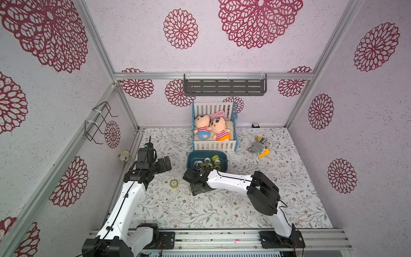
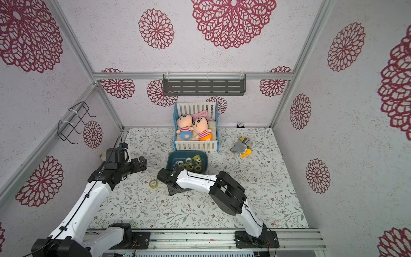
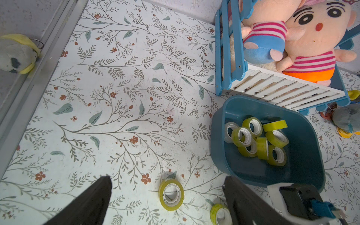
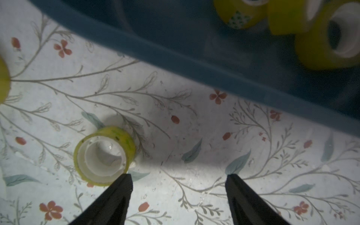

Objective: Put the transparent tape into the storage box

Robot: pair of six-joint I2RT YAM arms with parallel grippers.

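A teal storage box [image 3: 221, 150] holds several yellow tape rolls. In the left wrist view one roll [image 3: 171, 202] lies on the mat left of the box, and a second [image 3: 216, 211] nearer my right gripper. My right gripper hangs open just in front of the box, low over the mat; a roll [image 4: 127, 150] lies flat beside the left finger, not between the fingers. My left gripper is open at the left of the mat, high over it, with nothing held.
A crib [image 1: 214, 145] with two plush dolls stands behind the box. A grey toy [image 1: 258, 147] lies at the back right. Wall rails border the mat; the back left of the mat is clear.
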